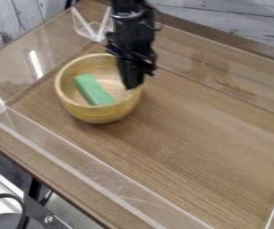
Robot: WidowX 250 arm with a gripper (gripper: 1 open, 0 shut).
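A round tan wooden bowl (101, 111) sits on the left half of the wooden table, with a green elongated block (94, 89) inside it, lying at a slant. My dark gripper (133, 72) is over the bowl's back right part, blurred by motion; whether anything is between its fingers is not visible, and its fingertips are hard to make out.
The table's right half and front (200, 161) are bare wood. Whitish planks run along the back. A dark cable hangs at the lower left corner beside the table edge.
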